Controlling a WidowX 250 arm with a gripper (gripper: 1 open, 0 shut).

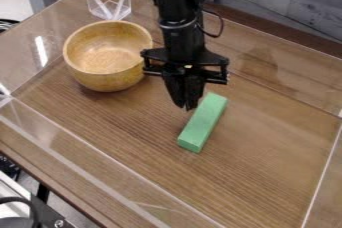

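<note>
The black gripper (186,90) hangs over the middle of the wooden table, its fingertips just above and left of the upper end of a green rectangular block (203,124). The block lies at a slant on the tabletop. The fingers appear close together, with nothing visible held between them.
A yellow bowl (104,66) sits to the left of the arm. A clear plastic object (110,4) is behind it at the back left. The table (267,152) is bare at the right and front. A wooden ledge runs along the back right.
</note>
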